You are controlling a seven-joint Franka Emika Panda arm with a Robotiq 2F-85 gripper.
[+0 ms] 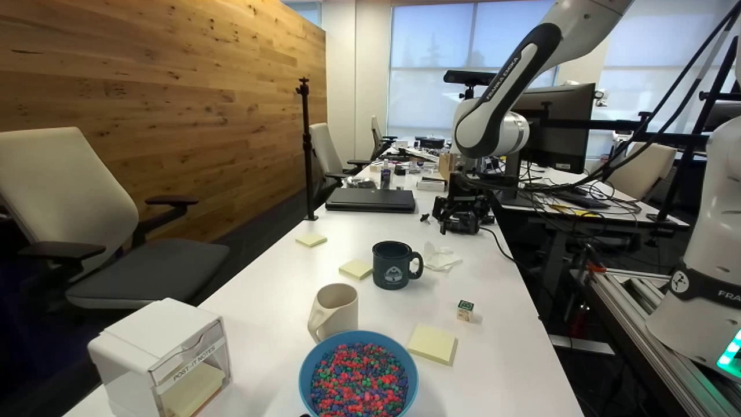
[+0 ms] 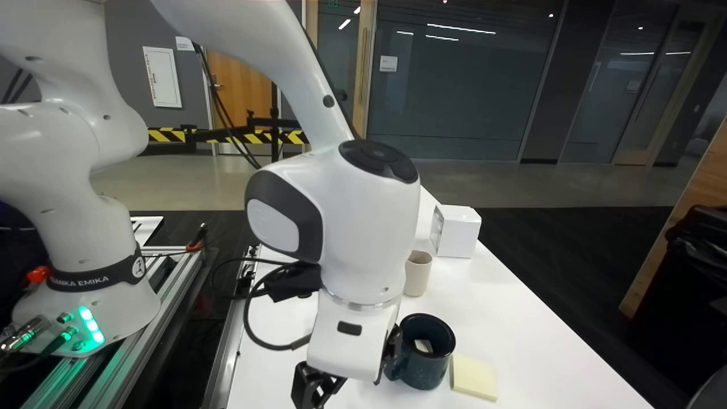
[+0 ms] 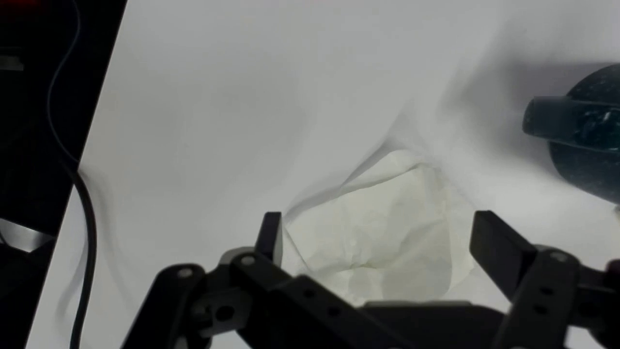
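Observation:
A crumpled white paper or tissue point(image 3: 378, 238) lies flat on the table in the wrist view, under and between the parted fingers of my gripper. The gripper is open, and I see nothing held between its pads. Whether the fingers touch the paper is unclear. In exterior view 1 the same crumpled paper point(image 1: 440, 258) rests behind and to the right of the dark mug point(image 1: 392, 265). Exterior view 2 shows only part of my gripper at the bottom edge, beside the dark mug point(image 2: 426, 351).
On the white table stand a beige mug point(image 1: 334, 310), a blue bowl point(image 1: 305, 379) of coloured bits, a small cube point(image 1: 465, 310), a white note dispenser point(image 1: 160, 354) and several yellow note pads. The mug's handle point(image 3: 572, 121) is close on the right. A black cable point(image 3: 89, 244) runs down the left.

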